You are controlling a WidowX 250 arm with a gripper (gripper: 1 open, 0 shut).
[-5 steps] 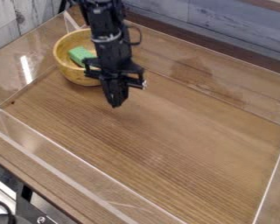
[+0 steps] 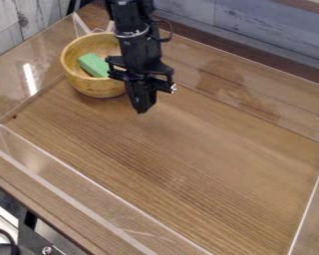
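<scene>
A black robot arm with its gripper (image 2: 141,98) hangs over the right side of a round yellow bowl (image 2: 83,84) at the upper left of the table. The fingertips point down near the bowl's right edge, low and close together, with nothing visible between them; the gripper looks shut. A green block (image 2: 92,64) lies inside the bowl, left of the arm, partly hidden by it.
The wooden table (image 2: 189,179) is bare across its middle, front and right. Pale walls (image 2: 255,35) border the back and left.
The arm has risen slightly and shifted a little right, its gripper moving up from the table beside the bowl. The bowl and green block look unmoved.
</scene>
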